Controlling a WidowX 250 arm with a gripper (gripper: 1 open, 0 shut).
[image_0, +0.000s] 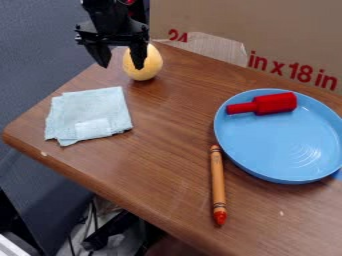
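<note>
A black gripper hangs at the top left above the table, its two fingers spread apart just left of and above a yellow ball-like object, partly overlapping it in view; whether it touches cannot be told. A folded pale blue cloth lies at the left. At the right, a red cylindrical object with a handle lies on a blue plate. An orange crayon lies left of the plate.
The wooden table has free room in its middle. A cardboard box stands along the back. The table's left edge drops off to a dark floor area.
</note>
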